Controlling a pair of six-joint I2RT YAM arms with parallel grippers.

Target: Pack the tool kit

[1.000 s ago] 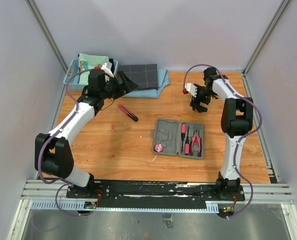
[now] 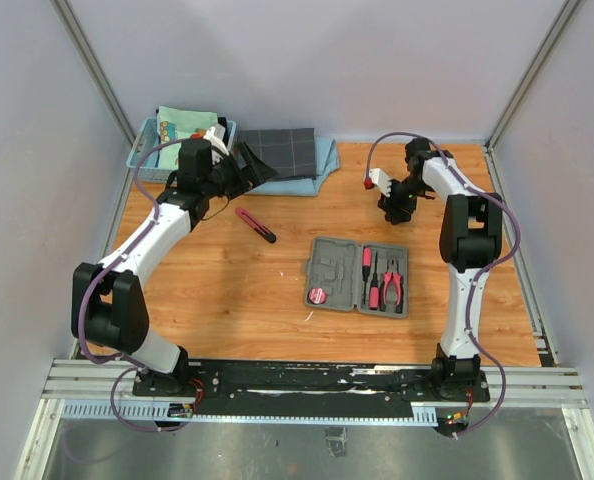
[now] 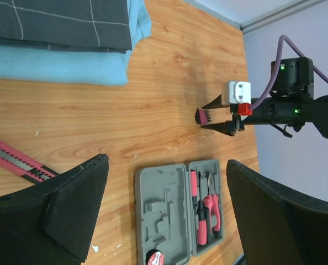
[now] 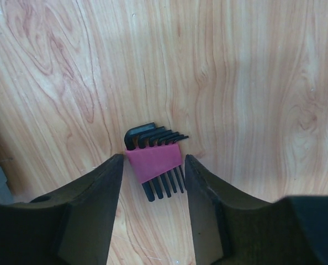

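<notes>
A hex key set in a pink holder lies on the wood. In the right wrist view my right gripper is partly open, its fingertips on either side of the holder; the left one seems to reach its edge, and a small gap shows at the right one. Opened flat, the grey tool case has red-handled screwdrivers, pliers and a pink-and-white round tape in it. My left gripper stands open and empty above the table. Below it lies a red utility knife.
At the back left are a blue basket with cloths in it and a folded dark cloth on a light blue one. Bare wood surrounds the case, with a small white scrap in front of it.
The right gripper has come down slightly onto the hex key set, and its fingers have drawn closer together. The left arm and the case look unchanged.
</notes>
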